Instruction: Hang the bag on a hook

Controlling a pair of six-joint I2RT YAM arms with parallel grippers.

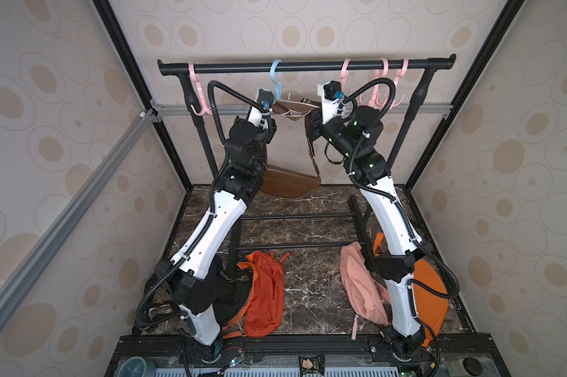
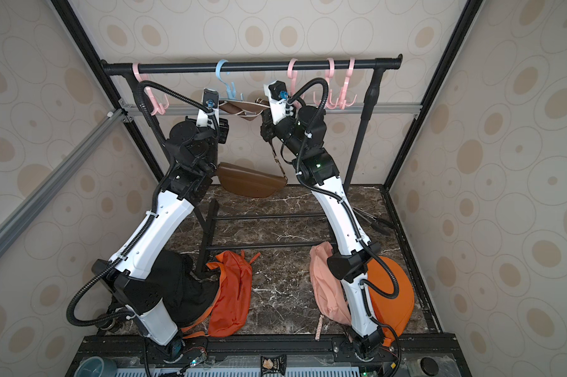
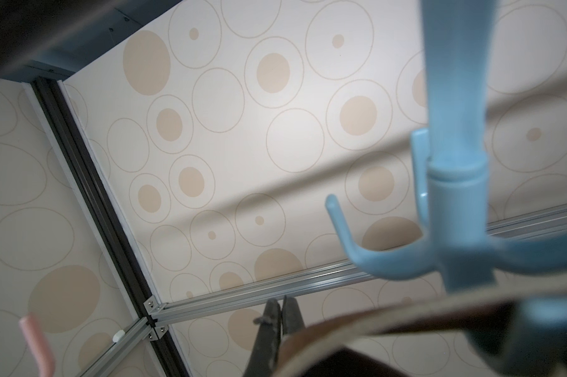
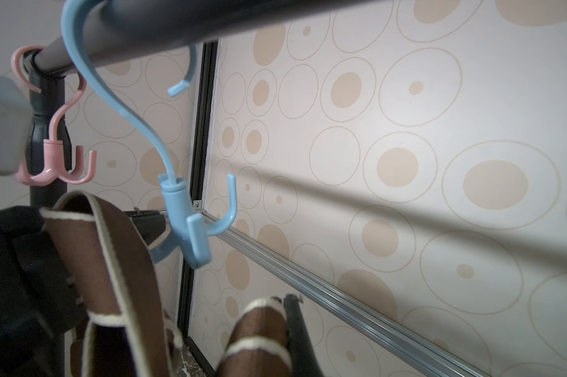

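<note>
The brown bag (image 1: 289, 181) hangs below the rail, swung toward the left arm, which covers part of it in the top left view. Its pale-edged brown strap (image 4: 117, 270) is stretched between both grippers. My left gripper is shut on the strap, close to the light-blue hook (image 3: 459, 201). Farther right, my right gripper is also shut on the strap. In the left wrist view the strap crosses the hook's lower part, near a blurred front prong. Whether a prong sits inside the strap loop I cannot tell.
The black rail (image 1: 315, 66) runs above both grippers. A pink hook (image 1: 197, 91) hangs at the left and several more at the right. On the floor lie a red-orange bag (image 1: 264, 292), a pink bag (image 1: 362, 282) and an orange bag (image 1: 429, 298).
</note>
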